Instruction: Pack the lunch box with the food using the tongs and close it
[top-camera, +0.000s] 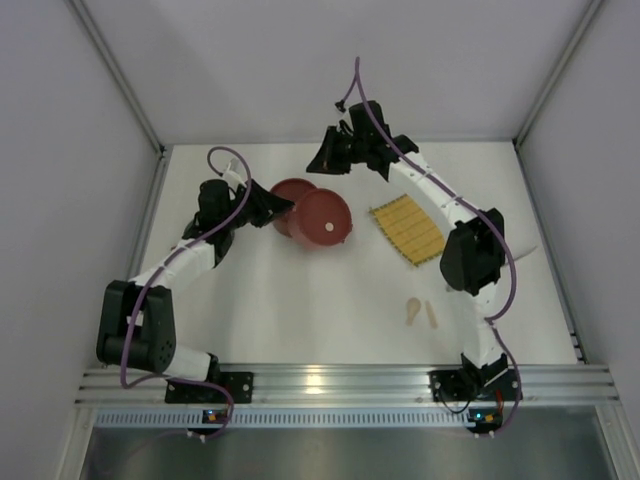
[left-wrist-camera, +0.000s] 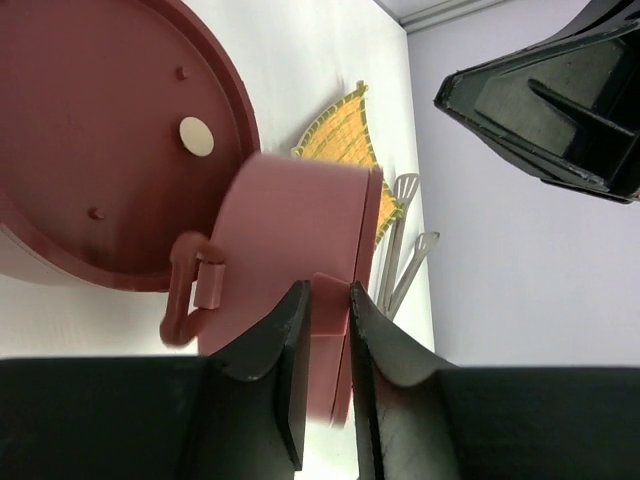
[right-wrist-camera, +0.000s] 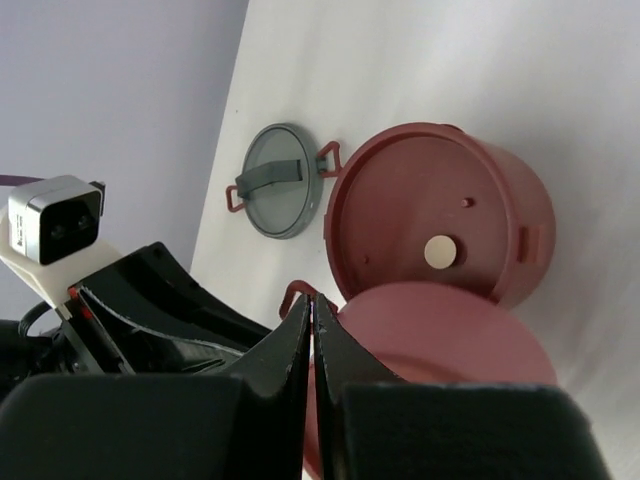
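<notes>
A red lunch box layer (top-camera: 318, 222) hangs tilted over the table's middle, partly covering a similar red layer (top-camera: 293, 188) behind it. In the right wrist view its blurred wall (right-wrist-camera: 450, 330) fills the lower right, outside my right gripper's fingers. My right gripper is shut with nothing between its fingers; seen from above, it stands beyond the tilted layer. At that layer's left rim is my left gripper (top-camera: 291, 207). Its fingers are a narrow gap apart at the layer's rim tab (left-wrist-camera: 330, 305); whether they grip it cannot be told. The grey lid (right-wrist-camera: 278, 180) lies left of the layers, under my left gripper.
A yellow woven mat (top-camera: 409, 229) lies right of the layers. A wooden spoon (top-camera: 412, 310) and a small wooden piece (top-camera: 431, 315) are nearer the front. The table's front middle is clear.
</notes>
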